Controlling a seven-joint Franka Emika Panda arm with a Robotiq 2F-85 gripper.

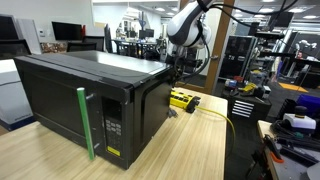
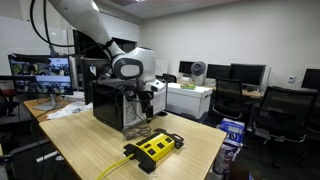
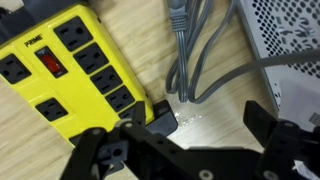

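Observation:
In the wrist view, my gripper is open, with its dark fingers spread and nothing between them. Past the fingertips a grey cord [image 3: 183, 72] loops over the wooden table; its thicker connector end [image 3: 178, 14] reaches the top edge of that view. To the left lies a yellow power strip [image 3: 75, 75] with several black outlets. A black microwave [image 1: 120, 122] stands on the table, its perforated rear panel [image 3: 285, 30] at the right of the wrist view. The white arm [image 2: 143, 68] reaches down behind the microwave, above the cord [image 2: 140, 130].
A yellow cable [image 1: 225, 119] runs from the strip across the table. A green door handle is on the microwave's front. Bare table [image 2: 85, 140] lies around the power strip, and office chairs [image 2: 285, 115] stand beyond it.

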